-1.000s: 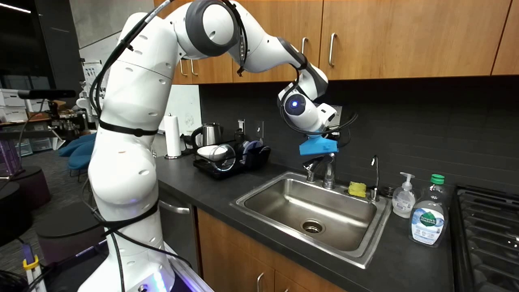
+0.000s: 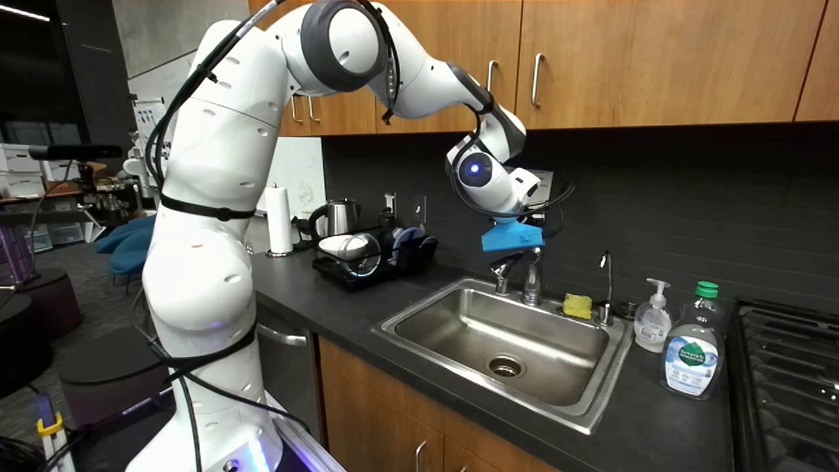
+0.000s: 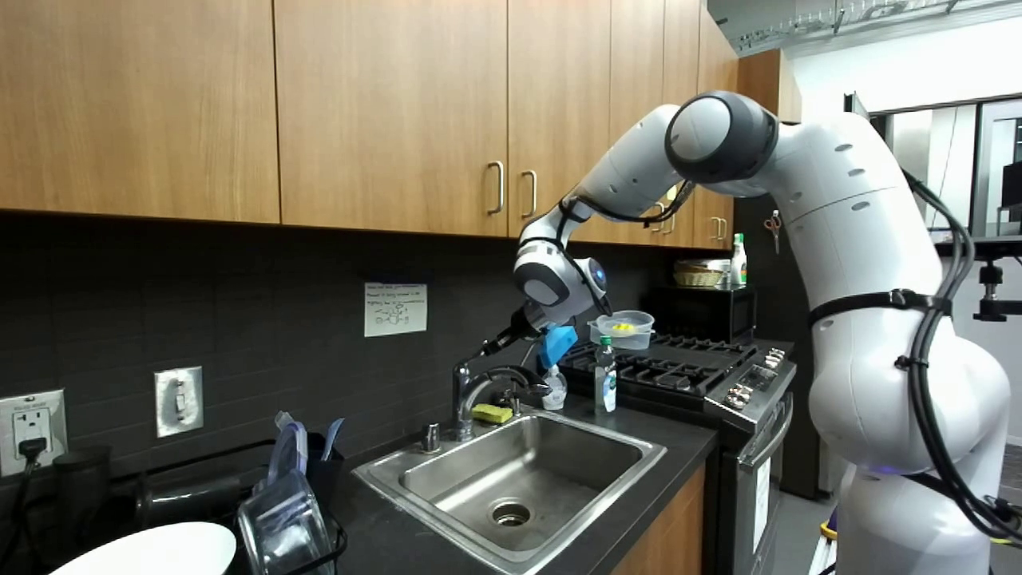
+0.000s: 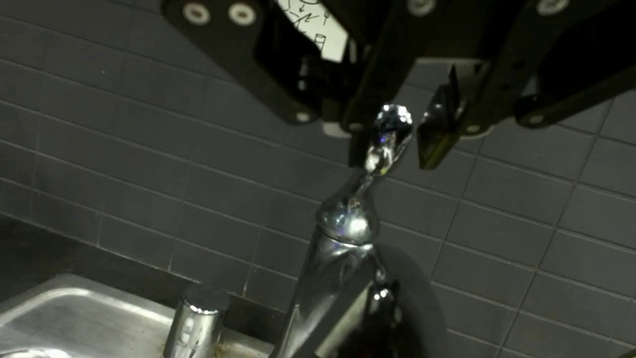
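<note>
In the wrist view a shiny chrome faucet handle (image 4: 390,131) rises from the faucet body (image 4: 349,221), its tip between the fingers of my gripper. The fingers are part open. A narrow gap shows between the handle and the right finger; the left finger (image 4: 357,146) overlaps the handle's edge, and I cannot tell whether they touch. From the side, in exterior view 2, my gripper (image 3: 490,346) is at the top of the faucet (image 3: 464,393). A blue cover (image 2: 512,235) hides the fingers in exterior view 1.
The empty steel sink (image 2: 503,346) lies below the faucet. A yellow sponge (image 2: 577,306) sits on its back rim, near a small thin tap (image 2: 607,283). Soap bottles (image 2: 653,318) stand on the right, a dish rack (image 2: 370,259) on the left. Dark wall tiles are close behind.
The wrist and blue cover have shifted very slightly left in exterior view 1. The sink, sponge and bottles stand where they were.
</note>
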